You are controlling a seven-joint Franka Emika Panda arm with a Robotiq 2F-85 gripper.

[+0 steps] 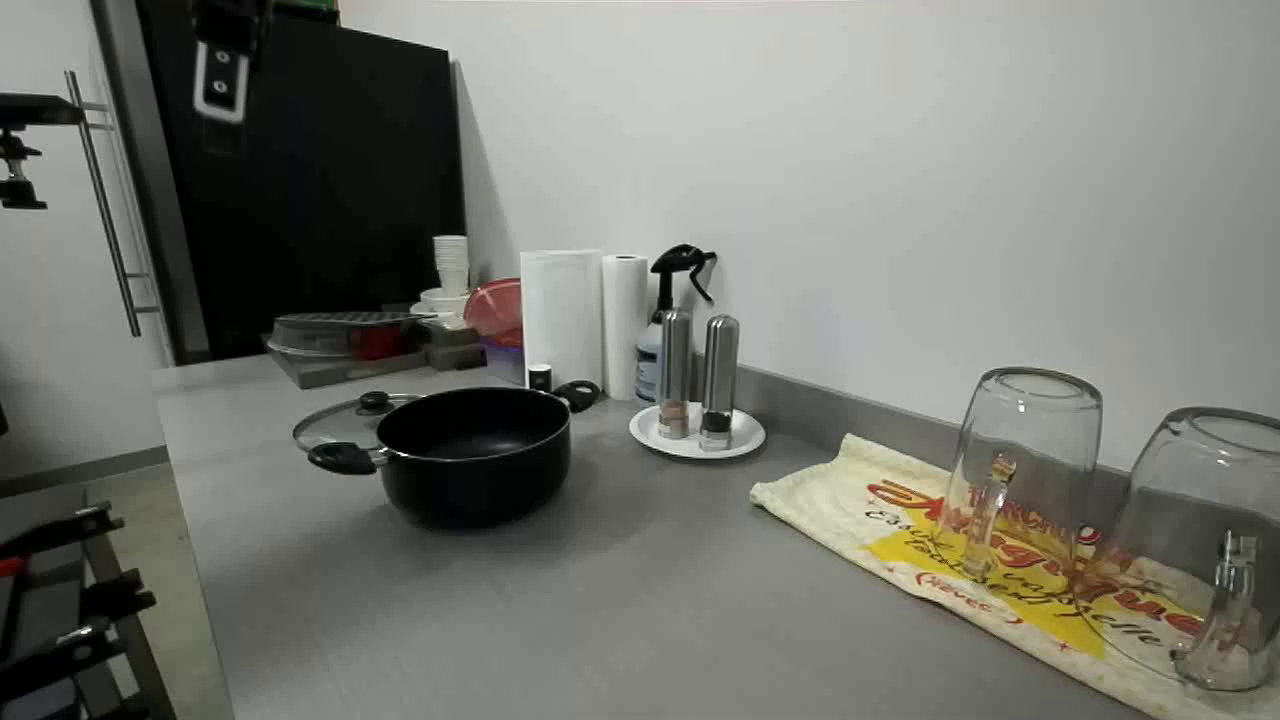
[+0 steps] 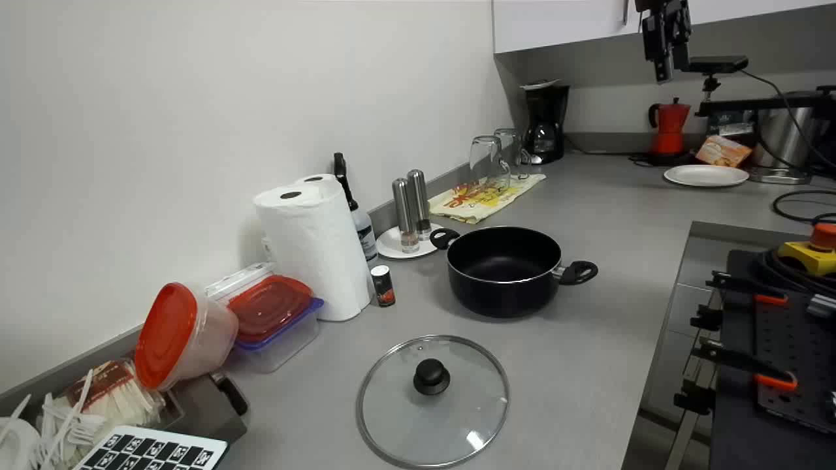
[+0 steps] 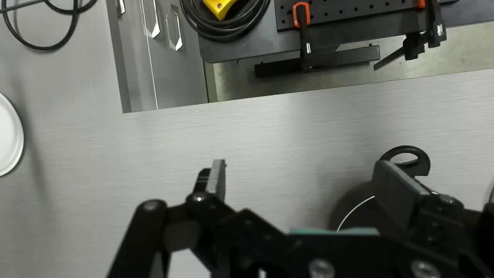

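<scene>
High above the grey counter, my gripper is open, its fingers spread wide with nothing between them. Only its tip end shows at the top left in exterior view 1, and it hangs at the top right in exterior view 2. A black pot (image 2: 503, 294) with two handles stands uncovered on the counter. Its glass lid (image 2: 433, 423) with a black knob lies flat beside it. In the wrist view the pot (image 3: 361, 208) is partly hidden behind my right finger (image 3: 396, 194).
Two shakers stand on a white plate (image 1: 750, 438) by the wall. Two glass mugs (image 1: 1026, 420) rest upside down on a printed towel (image 1: 828, 492). Paper towel rolls (image 2: 313, 243) and plastic containers (image 2: 188, 337) line the wall. The counter's front middle is clear.
</scene>
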